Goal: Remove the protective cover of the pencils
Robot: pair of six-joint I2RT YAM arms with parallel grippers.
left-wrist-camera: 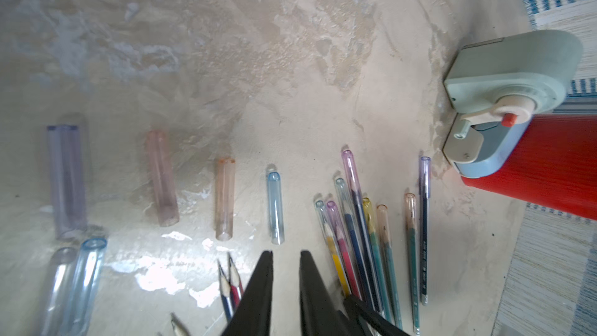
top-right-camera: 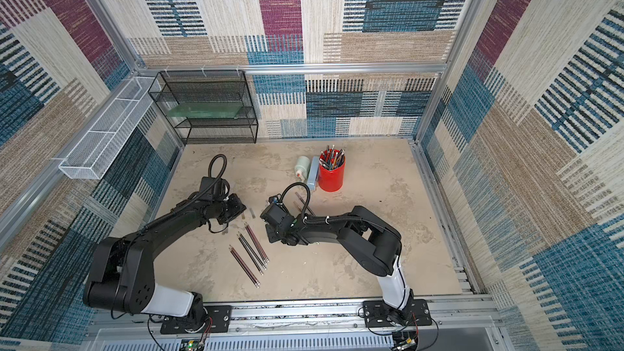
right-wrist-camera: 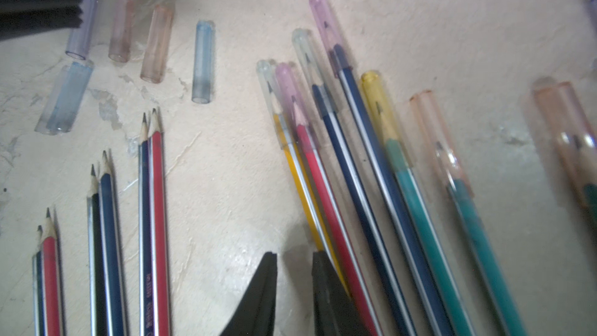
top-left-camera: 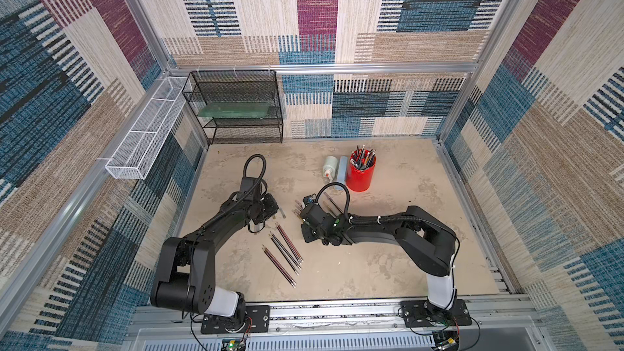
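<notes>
Several pencils with clear tinted covers on their tips lie in a fan in the right wrist view, among them a yellow pencil (right-wrist-camera: 301, 180) and a red pencil (right-wrist-camera: 329, 211). My right gripper is open above the table just left of the yellow pencil, nothing between its fingers. Bare-tipped pencils (right-wrist-camera: 155, 211) lie in pairs farther left. Loose covers rest beyond them, including a blue cover (left-wrist-camera: 275, 208), an orange cover (left-wrist-camera: 224, 199) and a pink cover (left-wrist-camera: 161, 177). My left gripper is open and empty, hovering near the loose covers.
A pencil sharpener (left-wrist-camera: 510, 93) stands beside the red cup (top-left-camera: 361, 172) full of pencils. A black wire rack (top-left-camera: 234, 107) is at the back left. The table's right side (top-left-camera: 416, 182) is clear.
</notes>
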